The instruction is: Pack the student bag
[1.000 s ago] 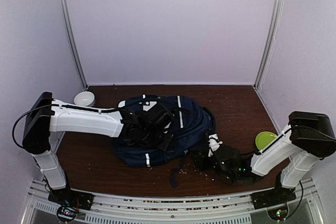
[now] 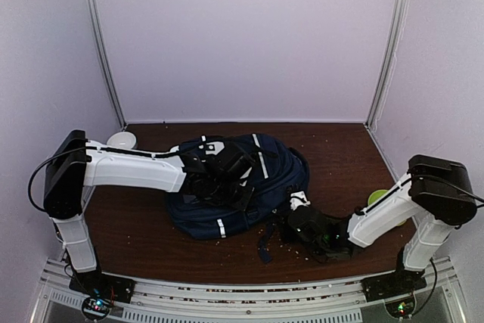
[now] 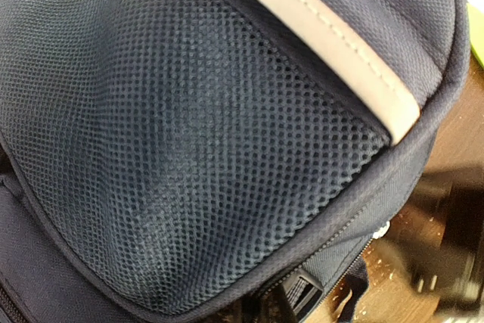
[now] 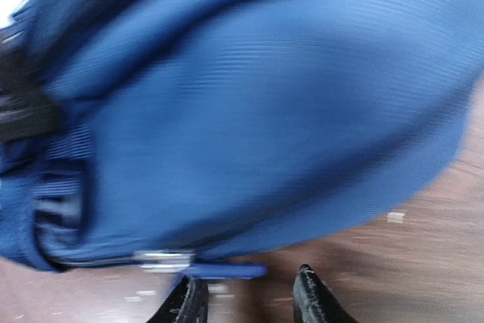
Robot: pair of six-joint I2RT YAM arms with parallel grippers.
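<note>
A navy backpack [image 2: 280, 168] lies on its side mid-table. Over it is my left gripper [image 2: 240, 196], shut on the bag; its fingertips are mostly hidden. The left wrist view shows the bag's mesh pocket [image 3: 189, 134] and pale strip [image 3: 325, 28]. My right gripper stands open low at the bag's front right edge, beside a zipper [image 4: 162, 261] in the blurred right wrist view, with its fingers apart.
A white bowl [image 2: 121, 141] stands at the back left. A green plate [image 2: 378, 196] at the right is partly hidden by the right arm. Bare table [image 2: 340, 156] lies at the back right and front left.
Over the last second the backpack and left arm have shifted slightly up and right. The right arm has moved a little leftward along the bag's edge.
</note>
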